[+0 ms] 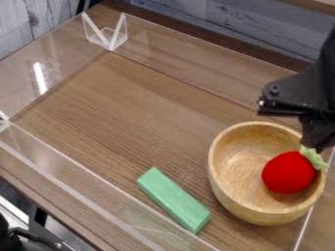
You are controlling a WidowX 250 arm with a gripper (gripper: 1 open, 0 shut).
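A wooden bowl (238, 157) sits at the lower right, holding a red round object (287, 173) with a pale green top, like a toy strawberry or tomato. A green block (173, 199) lies left of the bowl. My gripper (291, 110) is at the upper right, dark and partly cut off by the frame's edge, above the back of the bowl. Whether its fingers are open or shut is unclear.
A clear plastic V-shaped piece (108, 31) stands at the back left. The middle and left of the wooden table are clear. A dark object with cables is at the bottom left corner.
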